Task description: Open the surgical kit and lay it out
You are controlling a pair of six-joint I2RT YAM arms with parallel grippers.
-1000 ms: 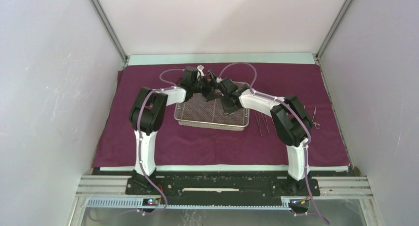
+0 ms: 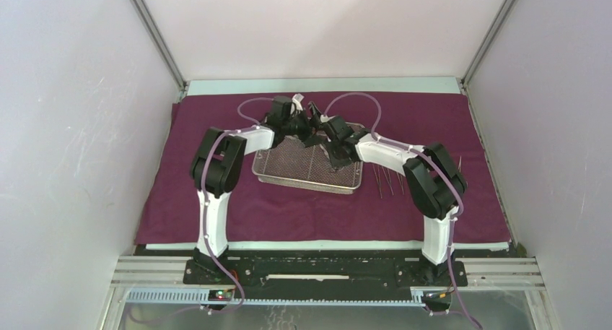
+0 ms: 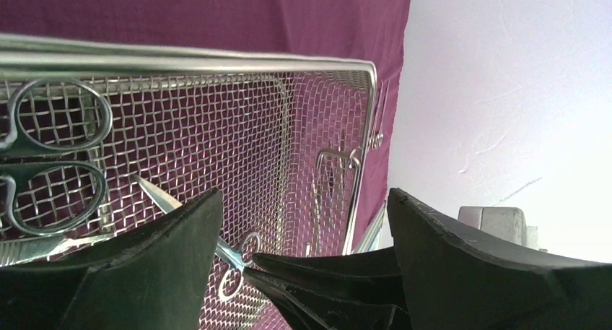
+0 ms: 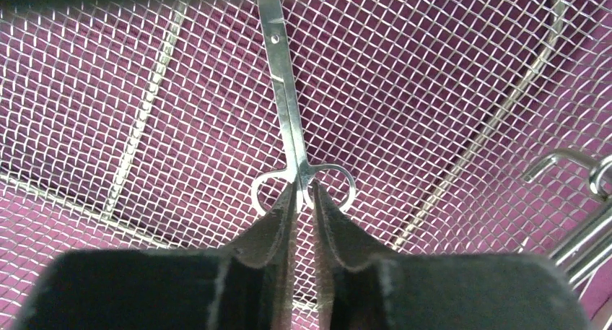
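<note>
The wire-mesh tray point(image 2: 289, 169) stands on the maroon cloth, with both grippers over it. In the right wrist view, slim ring-handled scissors point(image 4: 286, 99) lie on the mesh, their far end hidden by a dark shape. My right gripper stands at their finger rings, slightly open with a narrow gap; whether its fingertips touch the rings I cannot tell. The same scissors point(image 3: 160, 196) appear beyond my left gripper, which is wide open with nothing held. Another pair of ring handles point(image 3: 54, 157) shows at the left of that view, beside a narrow metal tip point(image 3: 32, 249).
Several thin instruments point(image 2: 390, 180) lie on the cloth right of the tray. A bent wire handle point(image 3: 328, 157) hangs at the tray's end wall. The cloth point(image 2: 195, 164) left of the tray is clear. Both arms crowd closely over the tray.
The tray has shifted slightly left and toward the front. My right arm has moved a little right, its elbow now covering most of the scissors at far right. The left gripper has shifted slightly.
</note>
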